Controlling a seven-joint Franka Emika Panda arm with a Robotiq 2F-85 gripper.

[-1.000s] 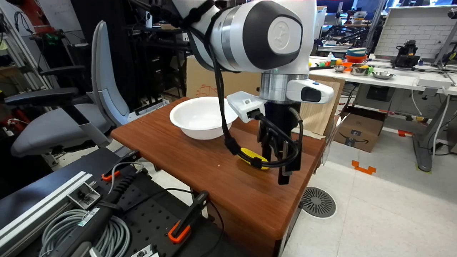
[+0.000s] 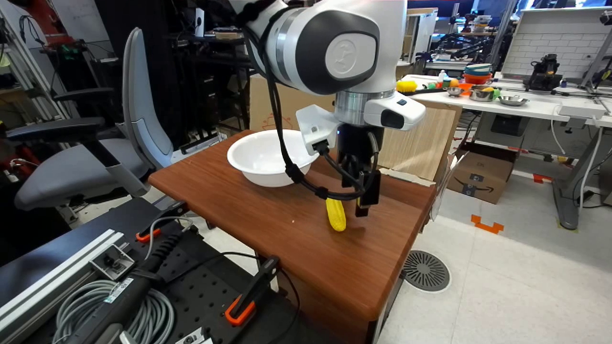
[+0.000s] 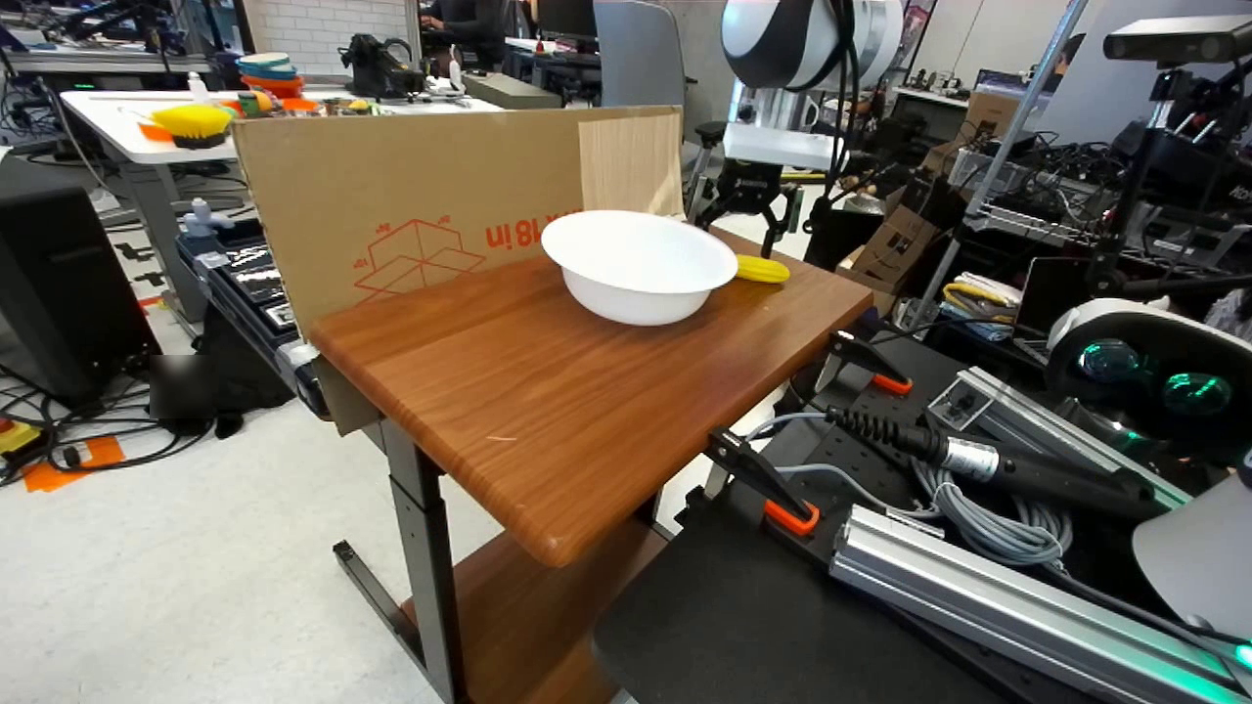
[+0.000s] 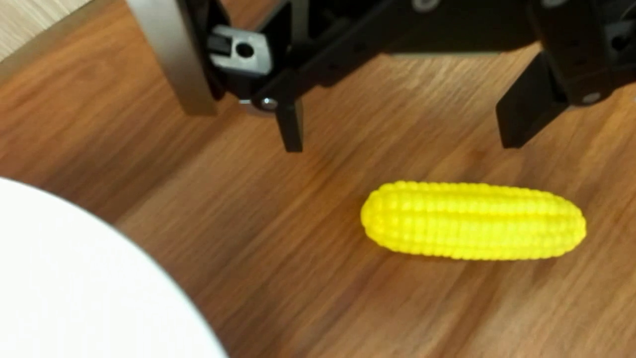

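Note:
A yellow toy corn cob (image 4: 474,221) lies on the brown table, apart from my gripper, whose fingers stand wide apart with only bare wood seen between them. In exterior view 1 the corn (image 2: 336,214) is partly covered by the arm's cable, and the gripper (image 2: 360,198) hangs above the table just beside and behind it. Exterior view 2 shows the corn (image 3: 763,270) right of the white bowl (image 3: 640,268), below the gripper (image 3: 741,233). The bowl's inside looks empty where it shows.
Cardboard (image 3: 446,211) stands along the table's back edge. Black clamps with orange tips (image 2: 252,292) grip the front edge, by a black board with cables. The table top (image 3: 469,387) is clear on the bowl's other side.
My gripper has moved back and left in exterior view 1. The corn has turned from lying slantwise to pointing more toward the table's front edge. The bowl stays put.

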